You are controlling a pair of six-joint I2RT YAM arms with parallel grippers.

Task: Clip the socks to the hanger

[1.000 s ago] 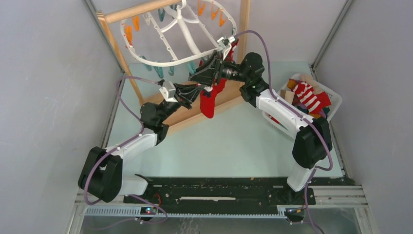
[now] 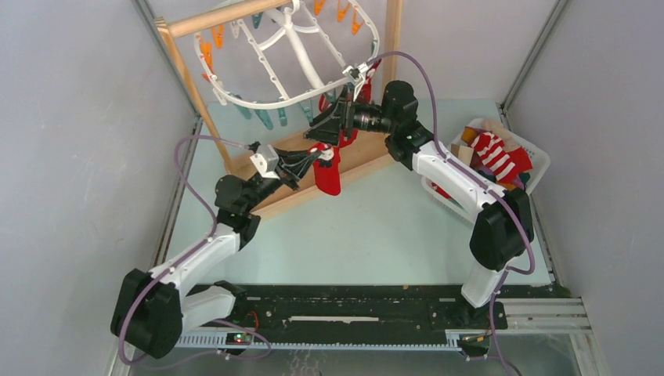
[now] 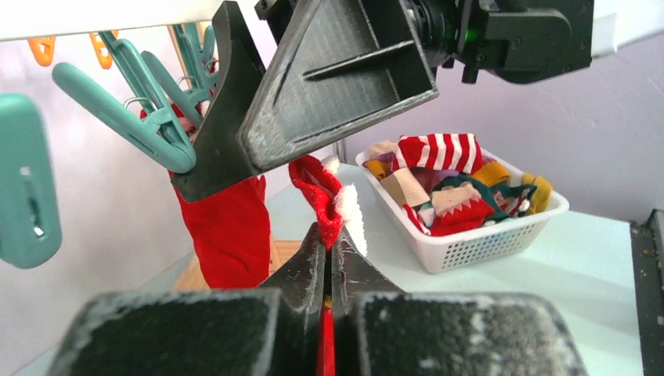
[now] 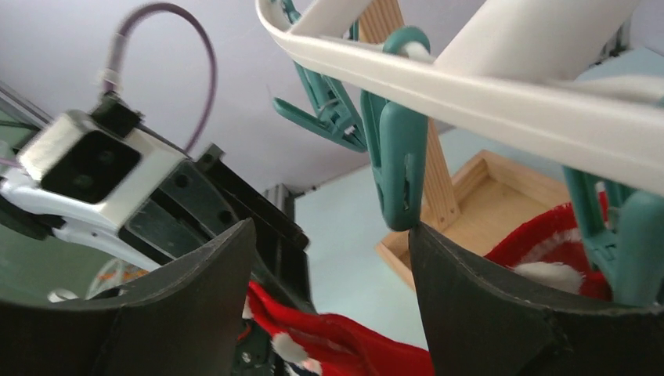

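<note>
A red sock [image 2: 327,178] with a white trim hangs from my left gripper [image 2: 315,154], which is shut on its upper edge; in the left wrist view the bunched cuff [image 3: 319,192] sticks up past the fingertips. My right gripper is open just under the hanger's white rim [image 4: 470,102]. A teal clip [image 4: 403,164] reaches down to its right-hand finger [image 4: 446,274], apparently touching it. The held sock [image 4: 352,345] lies below these fingers, apart from that clip. Another red sock [image 3: 231,231] hangs behind, among teal clips [image 3: 129,106].
A white basket [image 3: 470,249] of mixed socks stands on the right of the table. Orange clips [image 2: 206,53] line the hanger's far left side. A wooden stand [image 2: 196,86] holds the hanger. The front middle of the table is clear.
My left arm has drawn back to the left and slightly down, the held sock shifting the same way, away from the right gripper. The hanger has swung a little. The right arm has barely moved.
</note>
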